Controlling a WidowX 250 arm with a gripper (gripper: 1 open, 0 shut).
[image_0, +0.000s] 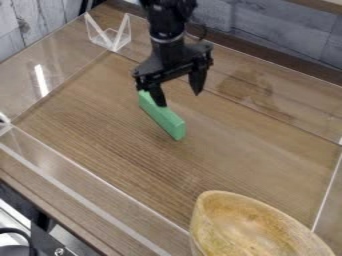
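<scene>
My black gripper (174, 85) hangs over the upper middle of the wooden table, open, its fingers spread wide apart with nothing seen between them. A green bar-shaped block (162, 116) lies at an angle on the table just below and left of the gripper's middle, near its left finger.
A large yellow bowl (251, 228) sits at the bottom right. The table (94, 160) is bare across the middle and left except for the green block. White objects stand at the left and top-left edges, and a black cable shows at the bottom-left corner.
</scene>
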